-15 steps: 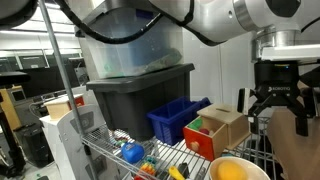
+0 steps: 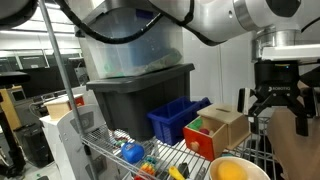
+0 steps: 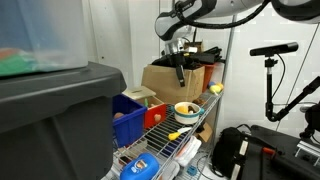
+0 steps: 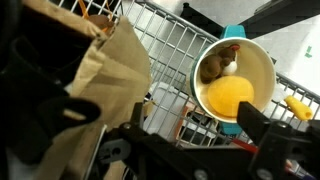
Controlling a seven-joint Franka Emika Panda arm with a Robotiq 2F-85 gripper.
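My gripper [image 2: 278, 124] points down with its fingers [image 4: 128, 133] wide apart and nothing between them. In the wrist view, a white bowl [image 4: 266, 72] stands ahead of the fingers on the wire rack. Inside it lie a rounded orange-yellow item [image 4: 230, 97], a brown item [image 4: 210, 68] and a small whitish piece. A teal part shows at the bowl's edge. Exterior view 2 has the gripper [image 3: 180, 72] above the rack, near a brown paper bag [image 3: 160, 83] and beyond the bowl [image 3: 188, 108].
The wire rack [image 2: 195, 161] also bears a blue bin [image 2: 178, 120], an open cardboard box [image 2: 222, 128] and a blue item [image 2: 133, 153]. A large dark tote [image 2: 140, 97] stands at the back. The paper bag's opening [image 4: 105, 70] is close on the wrist view's left.
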